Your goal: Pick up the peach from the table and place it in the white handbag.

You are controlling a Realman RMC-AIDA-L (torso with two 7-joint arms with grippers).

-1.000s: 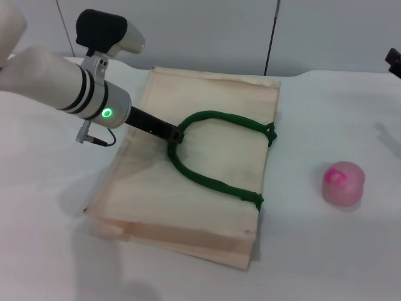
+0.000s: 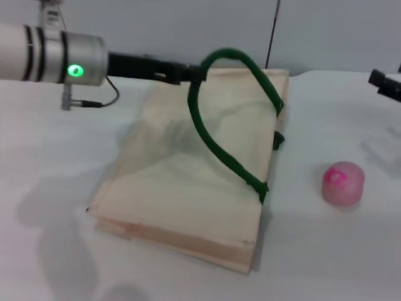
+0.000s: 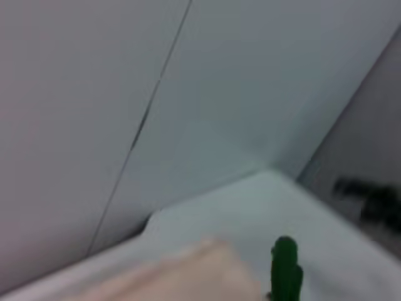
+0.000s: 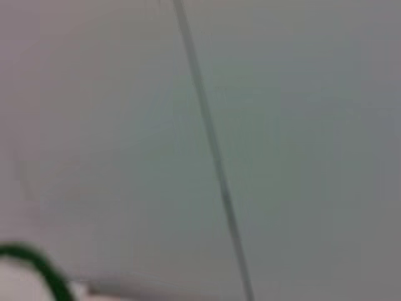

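Note:
The cream-white handbag (image 2: 163, 188) lies flat on the table, its opening side facing right. Its green handle (image 2: 222, 153) is raised in a loop, and my left gripper (image 2: 197, 74) is shut on the top of that loop, above the bag's far part. In the left wrist view, a blurred corner of the bag (image 3: 200, 276) and a short piece of green show at the bottom. The pink peach (image 2: 343, 184) rests on the table right of the bag, touched by nothing. My right gripper (image 2: 383, 84) only peeks in at the right edge; its finger state is unclear.
Bare white table (image 2: 326, 257) surrounds the bag and peach, with free room in front and at the right. A pale panel wall (image 2: 338, 34) with a dark seam closes off the back. The right wrist view holds mostly this wall.
My left gripper has risen and moved right and back, pulling the green handle up off the bag. The right gripper has come slightly further into view. The peach has not moved.

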